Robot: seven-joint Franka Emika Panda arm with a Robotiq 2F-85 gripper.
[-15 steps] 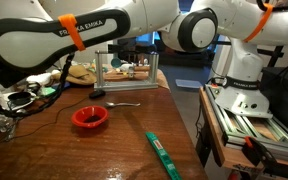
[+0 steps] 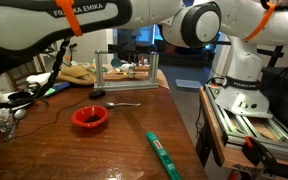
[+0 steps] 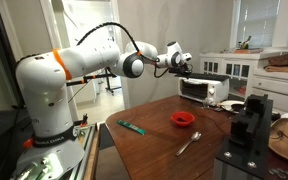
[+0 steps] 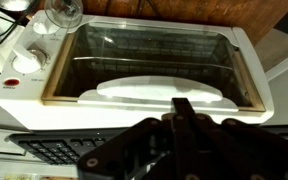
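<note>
In the wrist view, a white toaster oven (image 4: 24, 92) fills most of the frame. Its glass door (image 4: 154, 60) is closed, with a long white handle (image 4: 149, 88) across it. My black gripper is shut at the handle's lower edge, and nothing shows between its fingers. Whether the fingertips touch the handle cannot be told. In exterior view 2 the toaster oven (image 3: 199, 91) stands at the back of the table under the end of my arm. The gripper lies outside exterior view 1.
On the table are a red bowl (image 2: 90, 117), a spoon (image 2: 122, 104) and a green marker-like object (image 2: 162, 156). A black object (image 3: 248, 128) stands on the counter at right in exterior view 2. The table's front middle is clear.
In exterior view 1 the arm's left part, with its orange band and hanging cable, has risen from where it was about a second ago. The table objects have not moved.
</note>
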